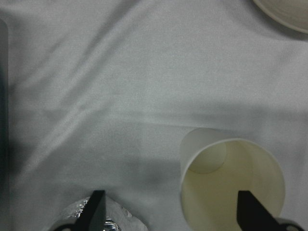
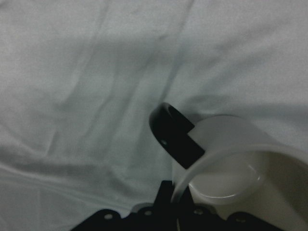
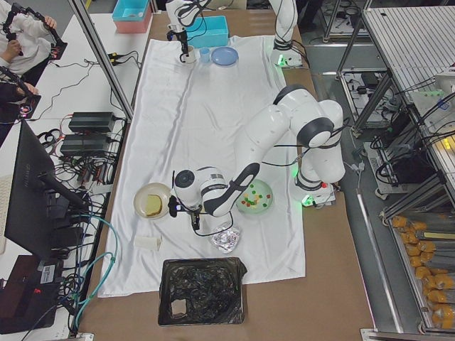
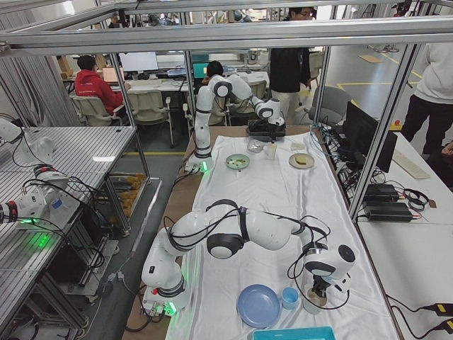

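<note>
My left gripper (image 3: 185,213) stands open above a pale cup (image 1: 231,192), with crumpled foil (image 1: 120,219) beside the cup under one finger in the left wrist view. A cream plate with a yellow item (image 3: 153,205) lies to one side. At the other end of the cloth, my right gripper (image 4: 318,289) is at a white mug (image 2: 226,132) with a black handle; its fingers are close together at the bottom of the right wrist view, shut on the rim.
A green plate (image 3: 254,197) with small pieces, a white block (image 3: 148,243) and a black lined tray (image 3: 202,263) surround the left gripper. A blue plate (image 4: 258,306), blue cup (image 4: 289,297) and turquoise bin (image 4: 294,333) are near the right. The cloth's middle is clear.
</note>
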